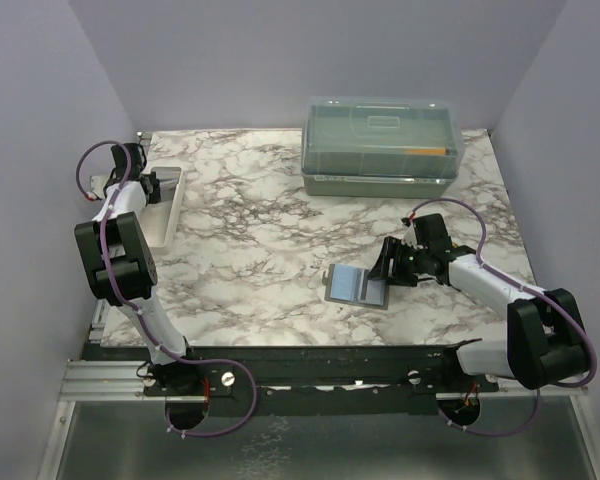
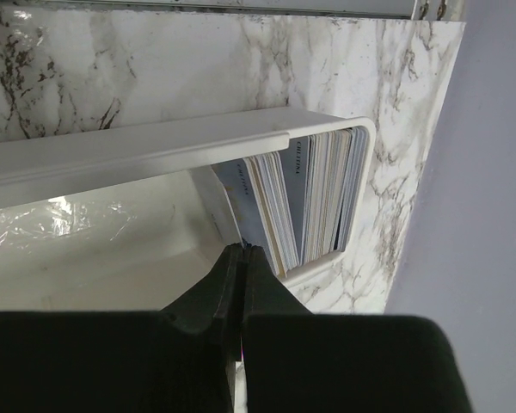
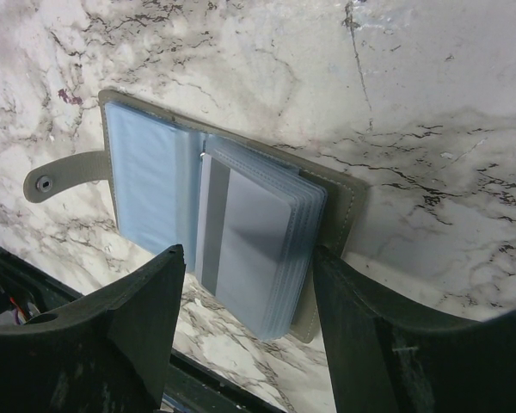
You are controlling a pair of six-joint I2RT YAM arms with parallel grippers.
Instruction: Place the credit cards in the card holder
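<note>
Credit cards (image 2: 327, 185) stand on edge in two leaning groups at the far end of a white tray (image 2: 155, 142). My left gripper is shut, its tips at the lower edge of the foremost card (image 2: 215, 202); no card shows clearly between them. The card holder (image 3: 348, 202), grey with clear bluish sleeves (image 3: 254, 237), lies unfolded on the table, its strap (image 3: 69, 175) out to one side. Over its sleeved half, my right gripper is part open, one finger to each side of the sleeves. Whether it touches them is unclear.
At the back right stands a large box (image 1: 380, 150) with a translucent greenish lid. The marble table (image 1: 250, 220) is bare between the white tray and the card holder. Grey walls enclose the sides and back.
</note>
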